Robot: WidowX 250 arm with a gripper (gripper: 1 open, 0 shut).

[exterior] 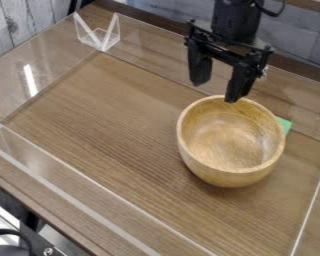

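Note:
My black gripper (227, 72) hangs at the upper middle, just above and behind a large wooden bowl (231, 150). Its two fingers are spread open with nothing seen between them. The bowl is empty and stands right of the middle of the wooden table (96, 130). A small green object (284, 124) lies at the bowl's back right, partly hidden by its rim.
A clear plastic holder (99, 32) stands at the back left. The left and middle of the table are otherwise clear. A wall or edge borders the table at the far left and back.

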